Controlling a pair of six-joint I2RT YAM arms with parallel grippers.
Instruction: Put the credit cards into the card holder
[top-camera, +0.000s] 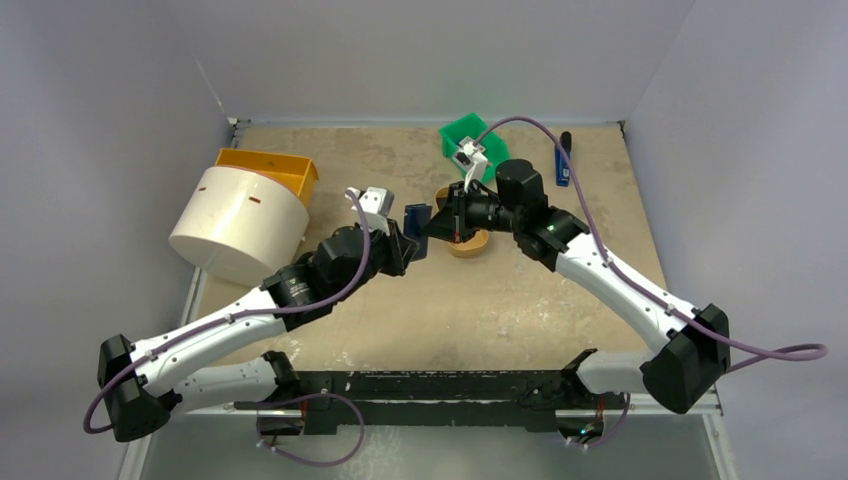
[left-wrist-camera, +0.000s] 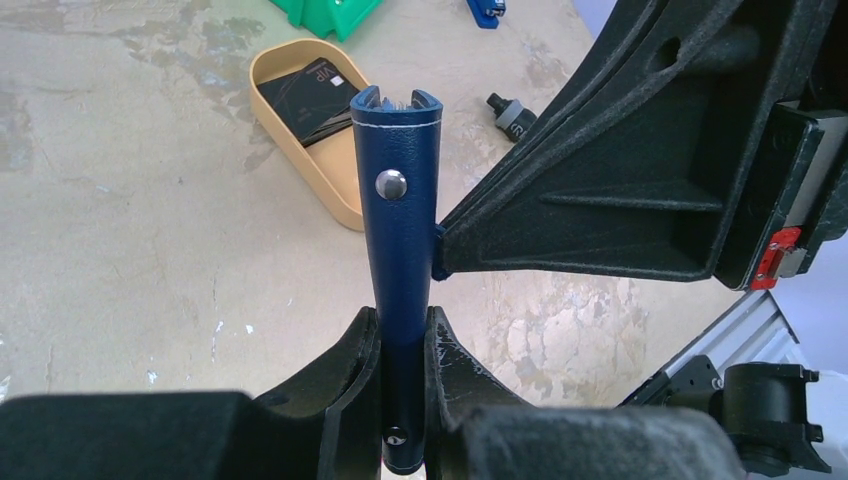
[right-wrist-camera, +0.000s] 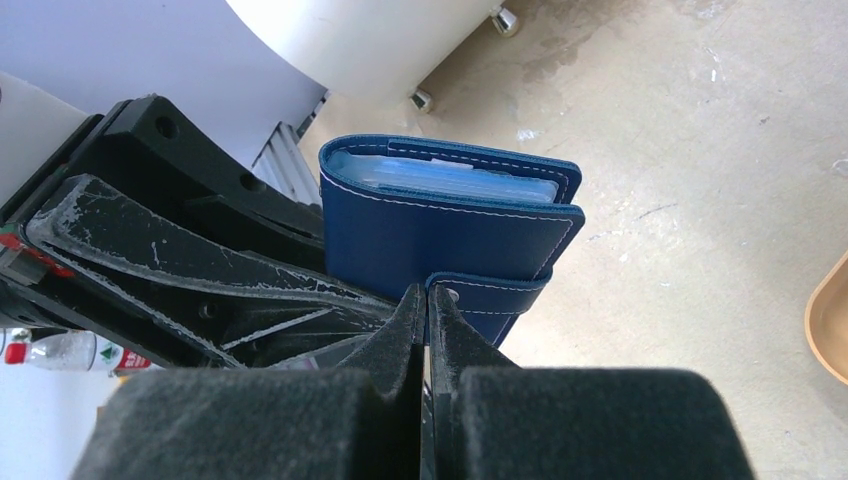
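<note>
A navy card holder (right-wrist-camera: 430, 235) stands raised above the table, my left gripper shut on its lower part. Clear sleeves (right-wrist-camera: 450, 180) show between its covers, and a strap (right-wrist-camera: 500, 292) crosses its face in the right wrist view. My right gripper is shut, its tips against or very close to the strap's end by the snap. No card shows between those fingers. Black cards (left-wrist-camera: 308, 98) lie in the beige tray (left-wrist-camera: 310, 175) behind the holder in the left wrist view.
A green bin (top-camera: 462, 130) stands at the back, with a blue tool (top-camera: 562, 165) to its right. At left are an orange tray (top-camera: 290, 165) and a large white cylinder (top-camera: 240, 225). The front middle of the table (top-camera: 440, 320) is clear.
</note>
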